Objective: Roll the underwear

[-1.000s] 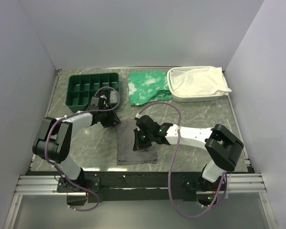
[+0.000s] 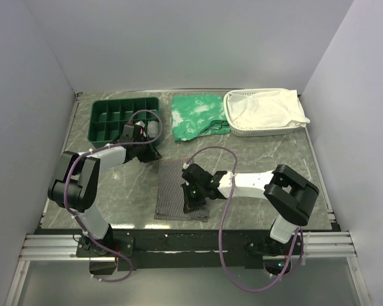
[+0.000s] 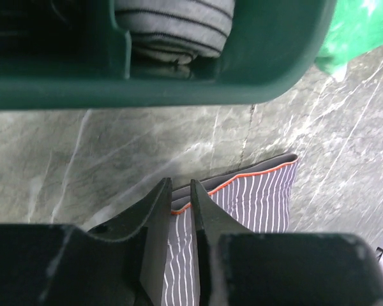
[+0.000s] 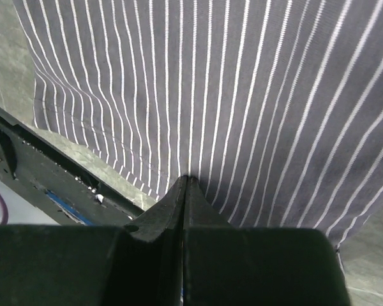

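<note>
The grey white-striped underwear point(image 2: 172, 191) lies flat and spread out at the front middle of the table. My left gripper point(image 2: 156, 157) is at its back-left corner; in the left wrist view its fingertips point(image 3: 181, 190) are close together at the orange-edged waistband point(image 3: 242, 178), shut on that edge. My right gripper point(image 2: 187, 204) is over the front-right part of the cloth; in the right wrist view it is shut, its tips point(image 4: 186, 180) pressed on the striped fabric point(image 4: 230, 102).
A green divided bin point(image 2: 108, 118) with a rolled striped item point(image 3: 175, 22) is behind my left gripper. A green cloth point(image 2: 195, 111) and a white basket point(image 2: 264, 131) of white fabric stand at the back. The table is clear to either side.
My right gripper has moved toward the front edge across the underwear, whose back part now looks straighter. My left gripper has shifted slightly toward the back.
</note>
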